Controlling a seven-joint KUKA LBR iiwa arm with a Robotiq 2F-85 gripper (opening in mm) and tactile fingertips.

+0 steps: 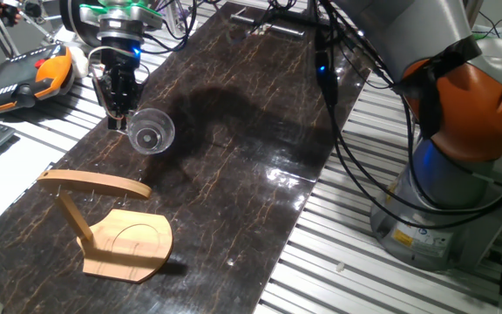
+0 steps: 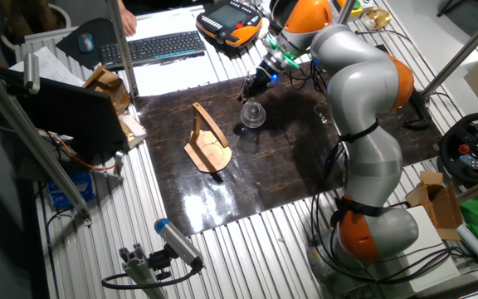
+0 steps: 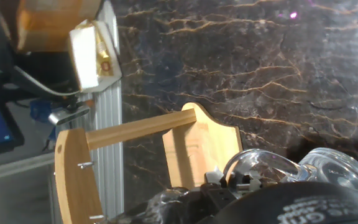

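Note:
A clear glass point(image 1: 152, 133) hangs in the air above the dark table, its round opening facing the camera in exterior view 1. My gripper point(image 1: 121, 122) is shut on the glass at its side; in the wrist view dark fingers point(image 3: 219, 194) meet the clear glass point(image 3: 342, 169) near the bottom edge, where the arm housing covers part of it. A wooden stand point(image 1: 138, 234) sits on the table nearer the camera, with an upright post and a curved top bar point(image 1: 94, 182) carrying small metal pegs. Glass and stand are apart.
An orange-and-black teach pendant point(image 1: 31, 78) and a keyboard point(image 2: 160, 51) lie along the table's far side in exterior view 2. Bare dark tabletop point(image 1: 234, 174) stretches to the right of the stand. Cables hang from the arm near the table's edge.

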